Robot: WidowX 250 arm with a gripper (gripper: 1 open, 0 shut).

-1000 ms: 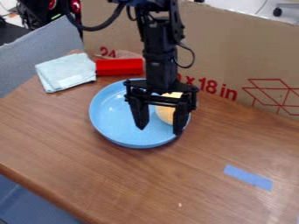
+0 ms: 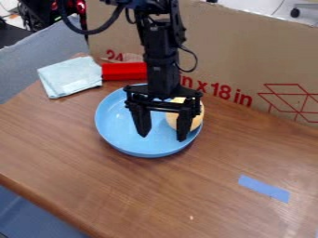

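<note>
My black gripper [image 2: 163,126] hangs over a round blue plate [image 2: 119,129], its two fingers apart and pointing down. A pale yellow round object [image 2: 189,104] is on the right part of the plate, partly hidden behind the gripper. I see nothing clearly held between the fingers; whether the right finger touches the yellow object is unclear.
A folded pale cloth [image 2: 69,76] and a red object [image 2: 125,72] lie at the back left. A cardboard panel [image 2: 248,56] stands behind. Blue tape [image 2: 263,188] is on the wooden table [image 2: 149,200], whose front is clear. The table's edge runs along the left.
The gripper now sits a little to the left of its position about a second ago. The plate and other objects look unmoved.
</note>
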